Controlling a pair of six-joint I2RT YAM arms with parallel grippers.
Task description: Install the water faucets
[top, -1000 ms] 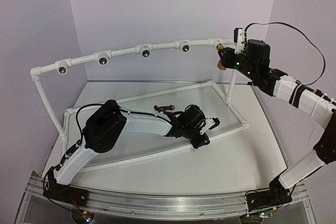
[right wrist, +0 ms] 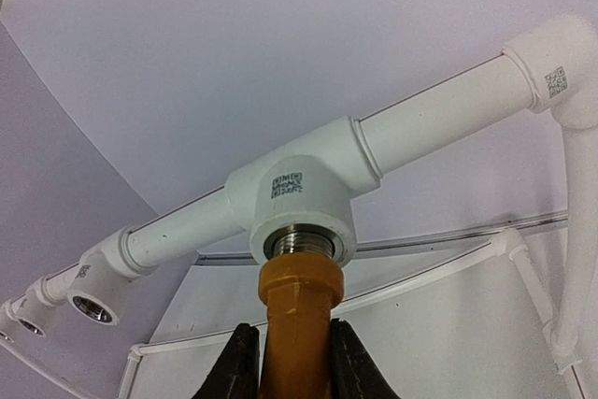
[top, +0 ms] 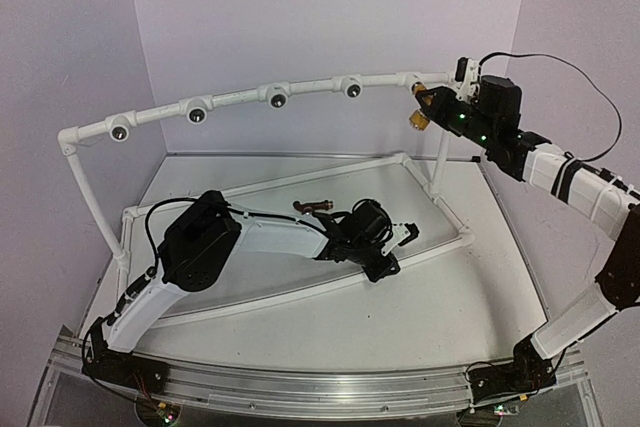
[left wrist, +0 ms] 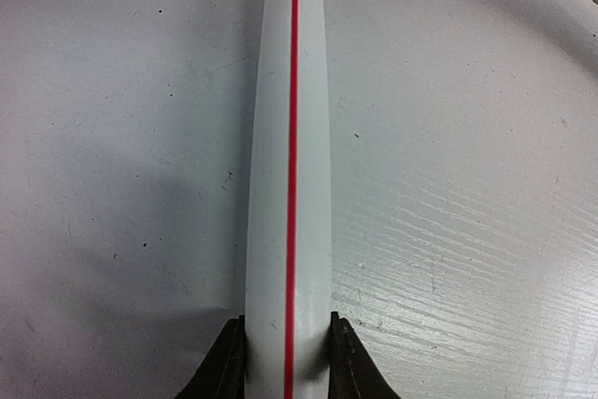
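Note:
An orange faucet [right wrist: 301, 301] is gripped by my right gripper, shut around its body. Its silver thread [right wrist: 303, 242] lines up with the mouth of the rightmost white tee [right wrist: 297, 195]; part of the thread still shows below the rim, and how deep it sits cannot be told. From above, the faucet's lower end [top: 419, 120] juts out under the right fingers. My left gripper is shut on the white front bar [left wrist: 271, 184] with the red line. On the floor board inside the frame lies a reddish-brown faucet [top: 313, 206].
Several tees along the top pipe [top: 235, 98] have open mouths, such as the leftmost tee [top: 119, 133]. A white upright [top: 441, 162] stands below the right arm. The board at the front right [top: 440, 297] is clear.
The right wrist has turned and shifted slightly to the right, and the orange faucet's lower end shows more below the fingers. The left arm and the reddish-brown faucet have stayed put.

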